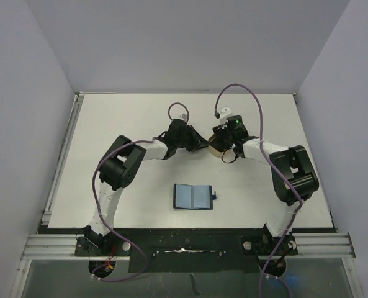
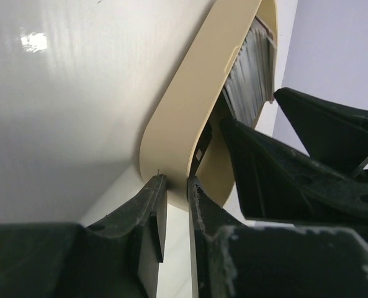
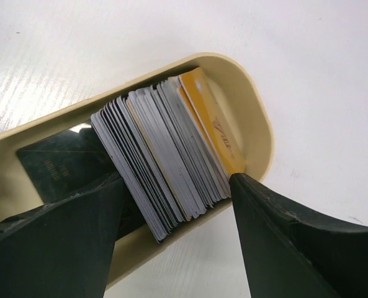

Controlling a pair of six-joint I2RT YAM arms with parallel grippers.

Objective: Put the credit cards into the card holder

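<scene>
A beige oblong container (image 2: 171,143) holds a packed row of cards (image 3: 159,155) with a yellow card (image 3: 211,118) at one end and a dark card (image 3: 59,161) lying at the other. My left gripper is shut on the container's wall at its near end. My right gripper is over the container, its fingers part open either side of the card row, at or very near it. In the top view, a blue card holder (image 1: 201,196) lies open at the front centre of the table.
The white table (image 1: 97,186) is mostly clear on the left and around the card holder. Both arms meet at the back centre, close together, over the container.
</scene>
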